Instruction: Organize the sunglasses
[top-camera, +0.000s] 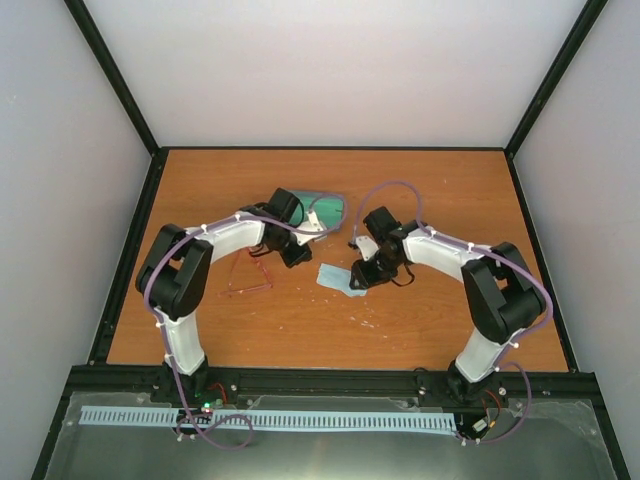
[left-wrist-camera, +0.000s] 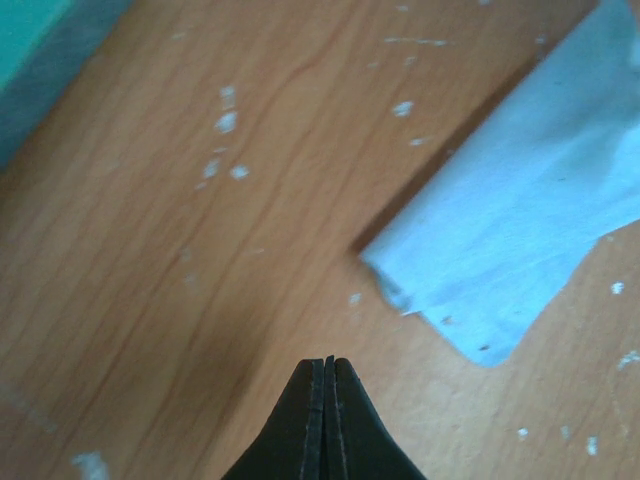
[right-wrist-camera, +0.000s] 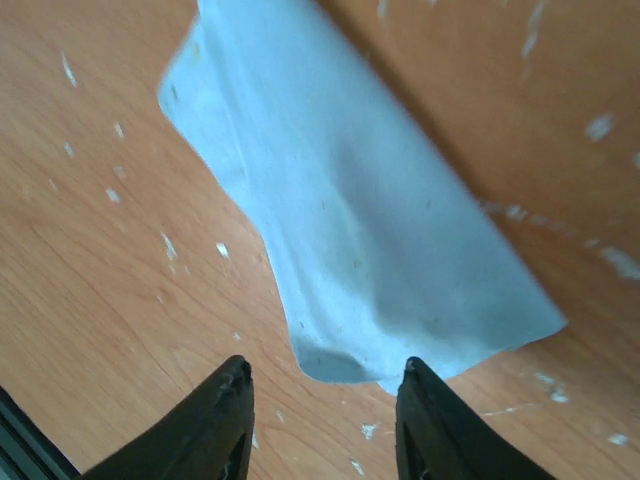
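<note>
A light blue cloth (top-camera: 336, 279) lies folded and creased on the wooden table, between the two grippers; in the left wrist view the cloth (left-wrist-camera: 510, 200) is at the upper right, and in the right wrist view the cloth (right-wrist-camera: 350, 230) fills the centre. My left gripper is shut with nothing showing between its fingers, over bare wood left of the cloth. My right gripper is apart at the fingertips with nothing between them, above the cloth's near edge. I cannot make out sunglasses clearly in these views.
A green case or box (top-camera: 328, 210) sits behind my left gripper, partly hidden by it. A red triangular object (top-camera: 250, 286) lies on the left, partly under the left arm. The back and front of the table (top-camera: 430, 175) have free room.
</note>
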